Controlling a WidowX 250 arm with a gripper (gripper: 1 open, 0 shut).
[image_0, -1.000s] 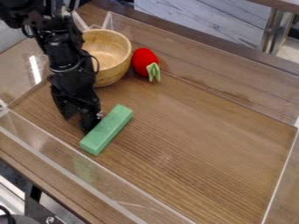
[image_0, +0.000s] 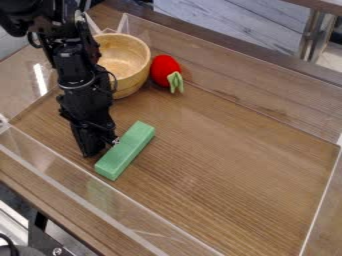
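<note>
My black gripper (image_0: 100, 142) reaches down from the upper left to the table just left of a green block (image_0: 124, 151), close to or touching its side. Its fingertips look shut, though they are dark and small; nothing clearly shows between them. The green block lies at a slant, flat on the table.
A tan bowl (image_0: 123, 51) stands at the back left behind the arm. A red object with a green part (image_0: 166, 71) lies right of the bowl. The wooden table (image_0: 241, 160) is clear on the right.
The gripper has shifted slightly, its lower end drawing a little to the left. The green block appears in much the same place.
</note>
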